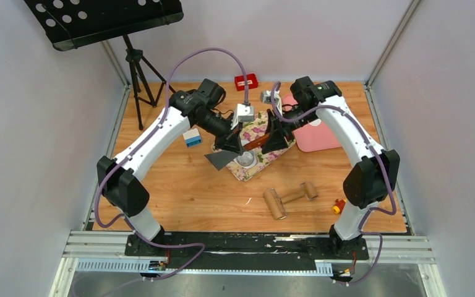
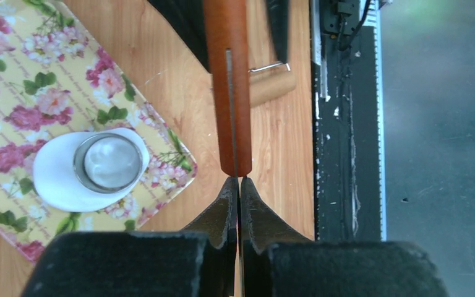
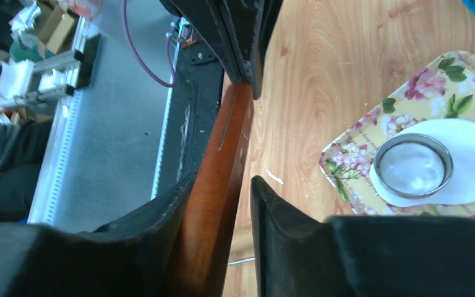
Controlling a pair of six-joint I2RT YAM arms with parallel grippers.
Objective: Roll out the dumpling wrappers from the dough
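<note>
A scraper hangs between both arms above the floral board, its grey blade (image 1: 221,159) pointing left and its reddish-brown wooden handle (image 2: 232,93) to the right. My left gripper is shut on the thin blade close to the handle. Around the handle (image 3: 219,173), my right gripper stands part open: one finger lies along the wood and a gap shows beside the other finger (image 3: 278,216). On the table rests a wooden roller (image 1: 275,204) with a short handle. Flat white dough can be made out on the floral board.
Below the arms, the floral board (image 2: 49,37) carries the white oval dough (image 2: 55,173) with a metal ring (image 2: 108,162). A pink mat (image 1: 318,137), a blue-and-white block (image 1: 192,137) and a red box (image 1: 246,81) lie around it. The front left of the table is clear.
</note>
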